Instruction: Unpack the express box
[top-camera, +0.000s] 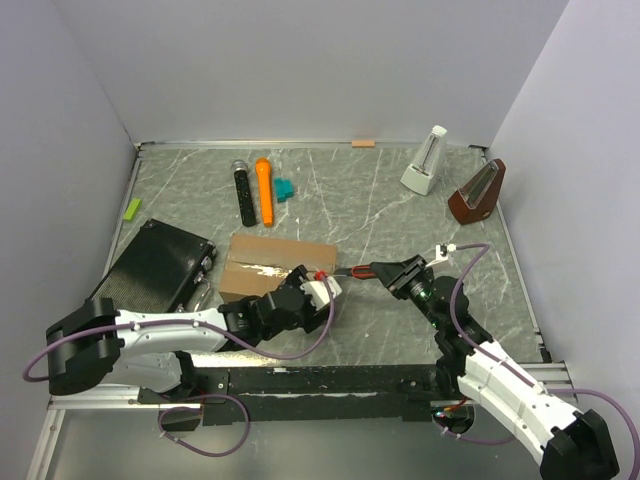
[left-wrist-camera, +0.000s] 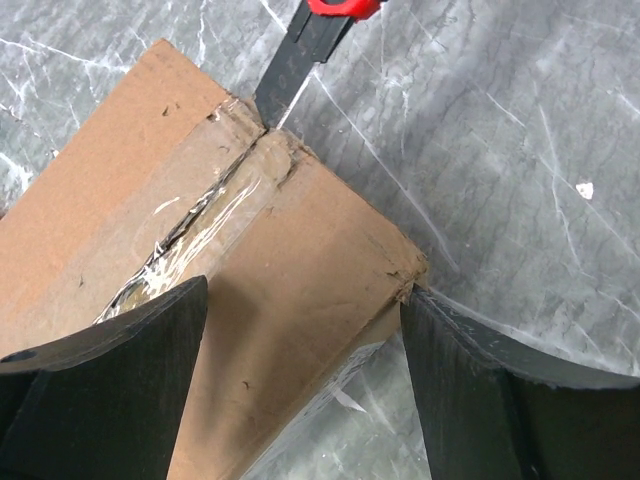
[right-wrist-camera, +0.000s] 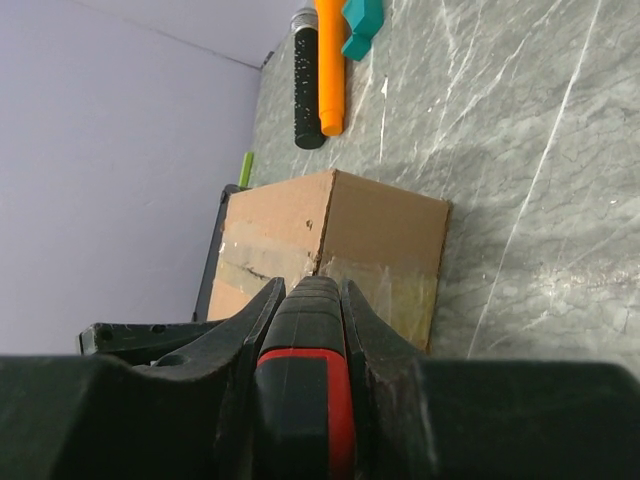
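The taped cardboard box (top-camera: 255, 255) (left-wrist-camera: 280, 260) (right-wrist-camera: 385, 230) lies on the marble table. My left gripper (top-camera: 320, 295) is over the box's near right corner, open, with that corner between and beyond its fingers. My right gripper (top-camera: 385, 272) is shut on a red and black box cutter (top-camera: 360, 271) (left-wrist-camera: 315, 45) (right-wrist-camera: 305, 410). In the left wrist view the cutter's blade end is at the taped seam at the box's end.
A black case (top-camera: 150, 265), two microphones (top-camera: 243, 195) (top-camera: 265, 190), a teal object (top-camera: 283, 190) and a green block (top-camera: 132, 208) lie left and behind. Two metronomes (top-camera: 426, 160) (top-camera: 475, 195) stand back right. The table right of the box is clear.
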